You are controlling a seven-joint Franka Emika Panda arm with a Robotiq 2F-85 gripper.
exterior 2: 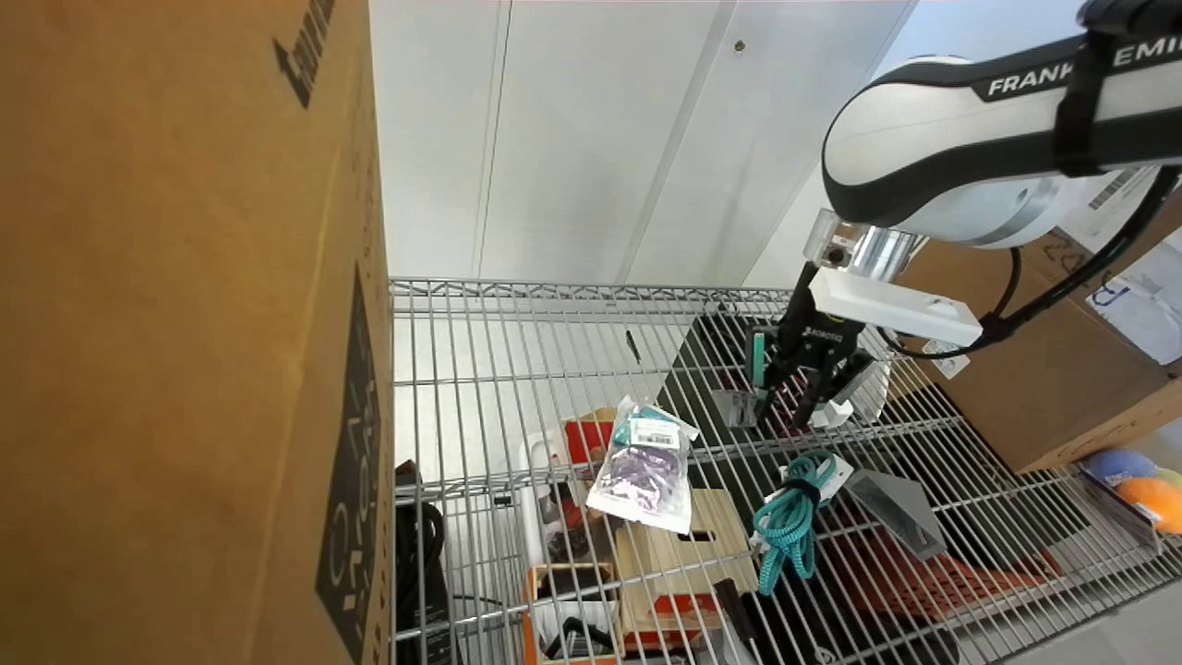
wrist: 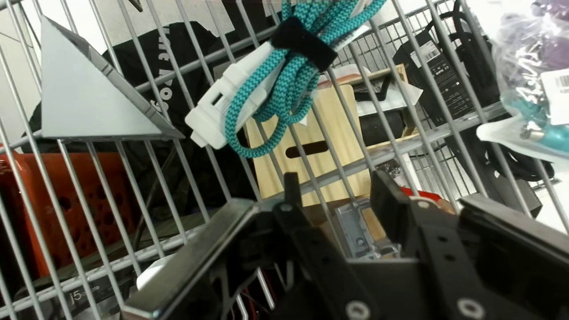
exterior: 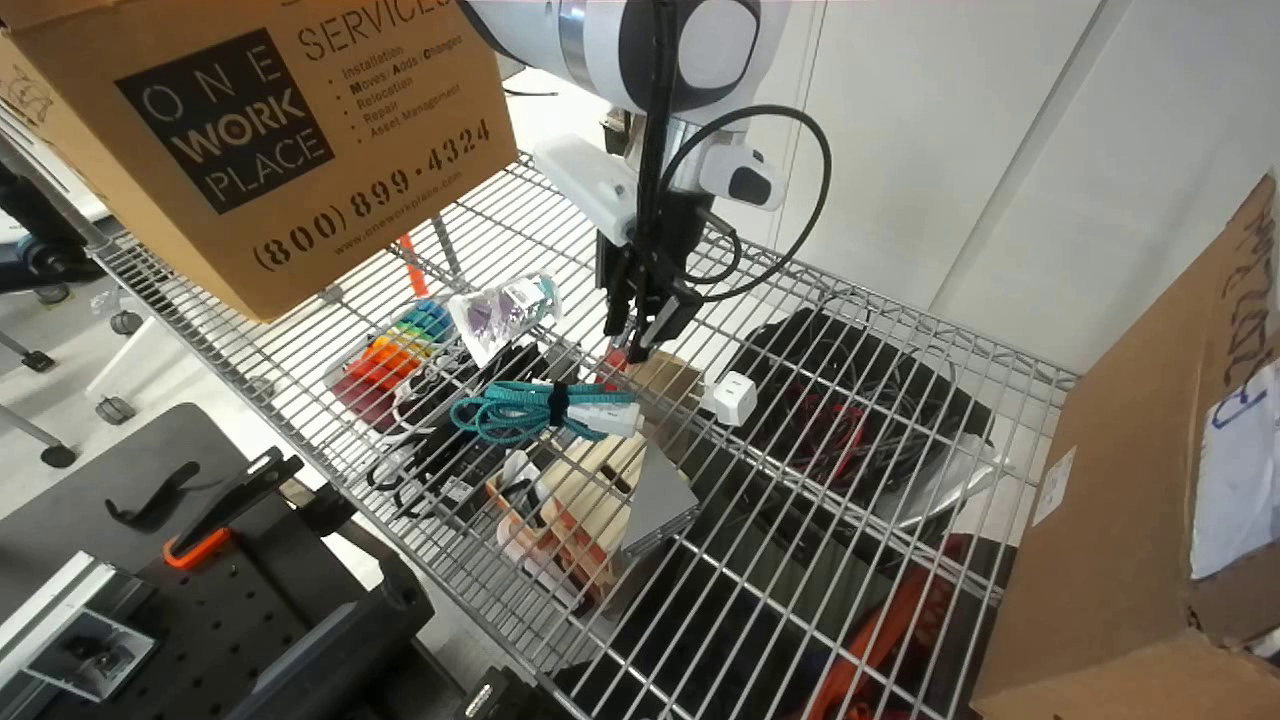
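My gripper is low over the wire shelf, with its black fingers part-way apart. In the wrist view, a small clear plastic case (wrist: 368, 229) shows between the fingers, with slight gaps visible to either side. In exterior view 2, a greyish clear piece (exterior 2: 734, 408) appears just left of the fingertips; in exterior view 1, the fingers hide that spot. Whether the fingers grip the case, I cannot tell. Beside the gripper lie a white cube charger (exterior: 729, 397), a teal braided cable (exterior: 516, 410) with a black strap, and a grey wedge (exterior: 661, 502).
A clear bag with purple contents (exterior 2: 648, 465) rests on the wires. Large cardboard boxes stand at either side, one (exterior: 276, 144) left and one (exterior: 1116, 480) right in exterior view 1. Below the shelf are a wooden box (wrist: 312, 138) and dark bags.
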